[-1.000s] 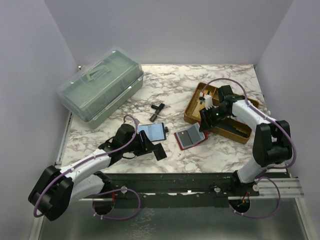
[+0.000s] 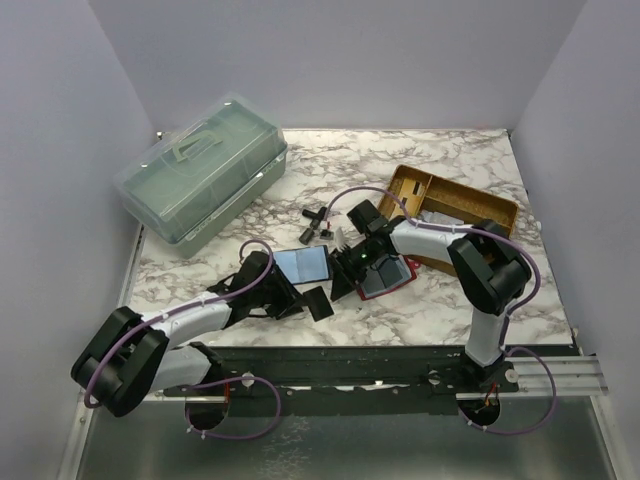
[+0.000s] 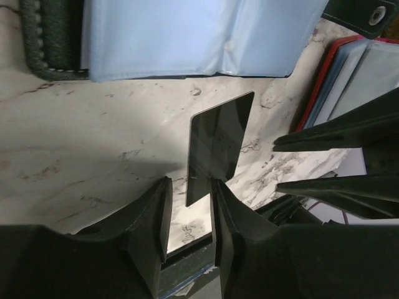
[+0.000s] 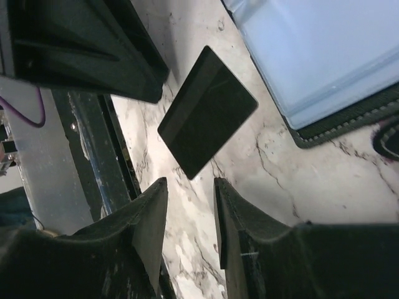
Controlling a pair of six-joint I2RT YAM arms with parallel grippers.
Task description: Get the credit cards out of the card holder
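Note:
A black card point(image 2: 318, 303) point(image 3: 215, 143) point(image 4: 206, 112) lies on the marble table near its front edge. Just above it is an open card holder with light blue sleeves point(image 2: 298, 264) point(image 3: 174, 31) point(image 4: 312, 50). To its right sits a red-edged holder point(image 2: 380, 282) point(image 3: 349, 75), partly under my right arm. My left gripper point(image 2: 295, 305) is over the table just left of the black card, part open with nothing visible between its fingers. My right gripper point(image 2: 340, 280) stands open just right of the black card, also empty.
A large lidded translucent box point(image 2: 200, 170) is at the upper left. An open brown box point(image 2: 470, 190) is at the back right. A small black object point(image 2: 312, 225) lies behind the blue holder. The back middle is clear.
My right arm has swept left and down from the brown box to beside the black card. My left gripper has shifted only slightly; the card and holders look unmoved.

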